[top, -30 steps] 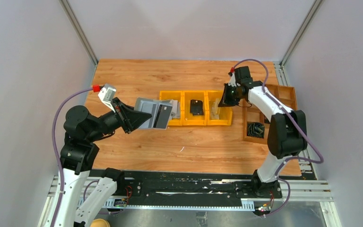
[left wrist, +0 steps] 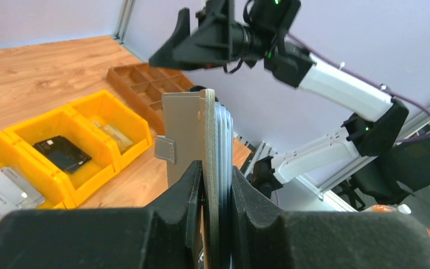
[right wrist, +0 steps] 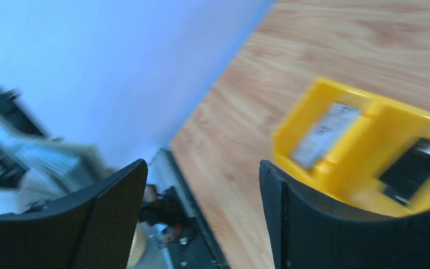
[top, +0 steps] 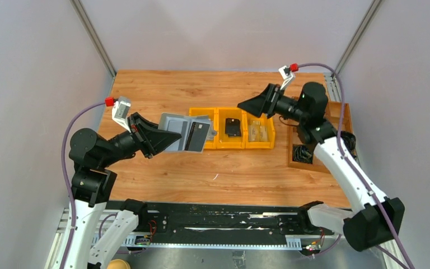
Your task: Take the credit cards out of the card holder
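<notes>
My left gripper (top: 173,138) is shut on the open card holder (top: 187,131) (left wrist: 182,129), held upright-edged in the left wrist view, with a grey body and a dark strip with a card-like face in the top view. My right gripper (top: 245,107) is open in the air above the back of the yellow trays, with nothing visible between its fingers. The right wrist view is blurred, with the holder at its left edge.
Three yellow trays (top: 232,145) (left wrist: 89,190) hold cards, a black item (top: 233,128) and clear packets. A wooden compartment box (top: 319,168) with cables stands at right. The table's front half (top: 229,179) is mostly clear.
My right gripper has risen out of the right-hand yellow tray and moved up and leftward. The left gripper, holding the card holder, has shifted very slightly.
</notes>
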